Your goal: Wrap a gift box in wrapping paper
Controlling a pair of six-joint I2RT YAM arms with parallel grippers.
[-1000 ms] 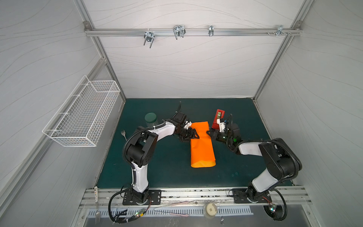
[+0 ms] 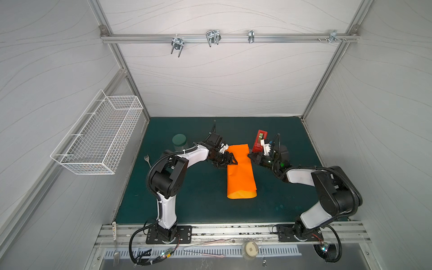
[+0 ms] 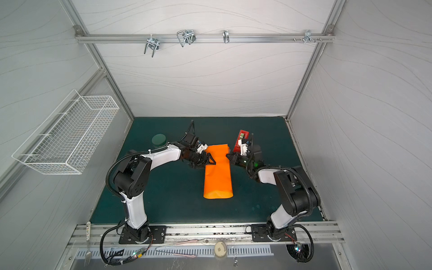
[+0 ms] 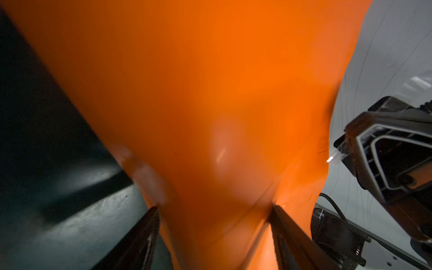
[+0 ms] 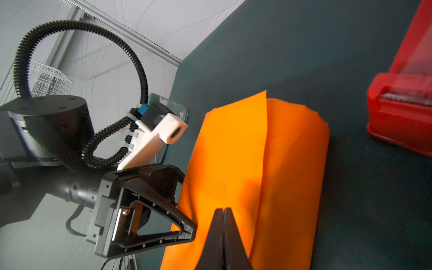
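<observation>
Orange wrapping paper forms a long folded package in the middle of the table, pointing front to back; any box inside it is hidden. From the left, my left gripper is shut on the package, one finger on each side of the orange paper. In the right wrist view a loose-edged flap of paper lies lengthwise over the package. My right gripper is shut, its fingertips together with nothing visible between them, at the package's right side near its far half.
A red tape dispenser sits just behind my right gripper, right of the package's far end. A jar with a green lid and a fork are at the left. The front of the table is clear.
My right gripper has shifted slightly to the right, away from the middle of the package. My left arm holds still, and the package has barely moved.
</observation>
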